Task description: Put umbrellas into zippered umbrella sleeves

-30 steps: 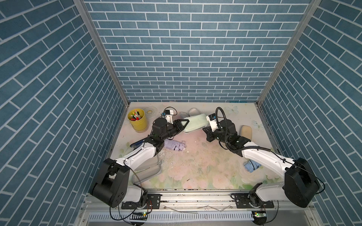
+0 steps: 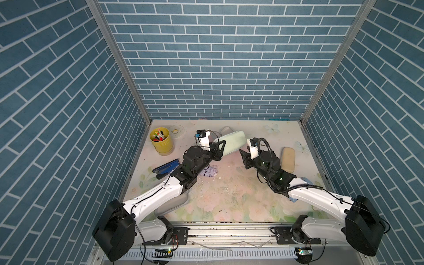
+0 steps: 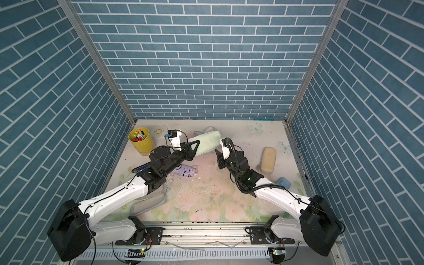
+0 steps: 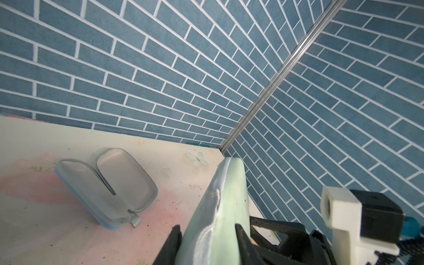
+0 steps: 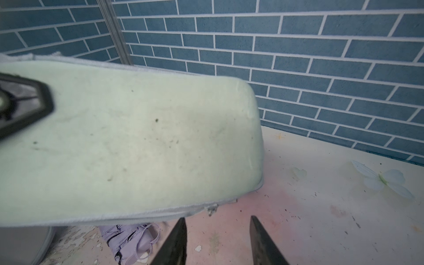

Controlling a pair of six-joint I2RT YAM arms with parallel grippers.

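Note:
A pale green zippered sleeve point(image 2: 235, 143) is held up above the table, with my left gripper shut on its near end. Its seam or zipper runs along the edge in the left wrist view. My right gripper stands open just beyond and below the sleeve's free end, nothing between its fingers. On the table, a lilac folded umbrella point(image 3: 185, 170) lies partly behind the left arm. A blue umbrella point(image 2: 164, 167) lies at the left, and a light blue one point(image 3: 283, 182) is partly hidden by the right arm.
An open pale blue-grey sleeve point(image 4: 125, 181) lies at the back. A beige closed sleeve point(image 2: 287, 159) is at the right, a grey open one point(image 3: 148, 204) front left. A yellow bucket of pens point(image 2: 161, 141) stands back left. The front middle is clear.
The left gripper and pale green sleeve have moved slightly right. The right arm now covers more of the light blue umbrella.

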